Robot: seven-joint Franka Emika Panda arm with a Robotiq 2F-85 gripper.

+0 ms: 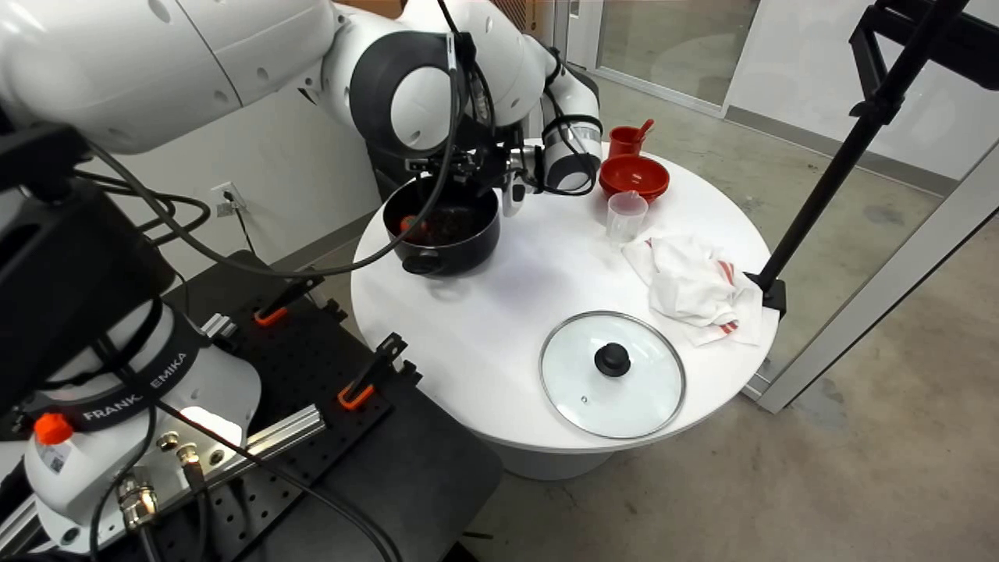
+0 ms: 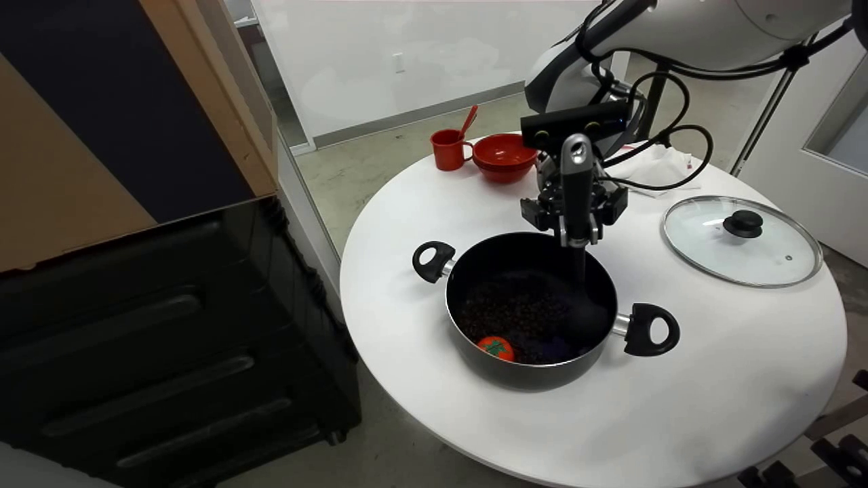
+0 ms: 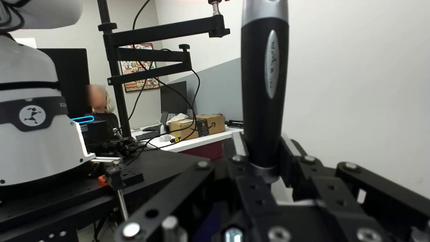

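Note:
My gripper is shut on the black handle of a utensil, which stands upright with its grey end uppermost. Below the fingers, its dark shaft runs down into a black two-handled pot. The utensil's lower end is hard to make out against the dark interior. Small dark bean-like pieces cover part of the pot's bottom. A red tomato lies among them by the near wall. In exterior view 1, the arm partly hides the pot's far side.
A glass lid lies flat on the white table. Towards the back are red bowls, a red cup with a red utensil in it, a clear cup and a white cloth. Bare tabletop surrounds the pot.

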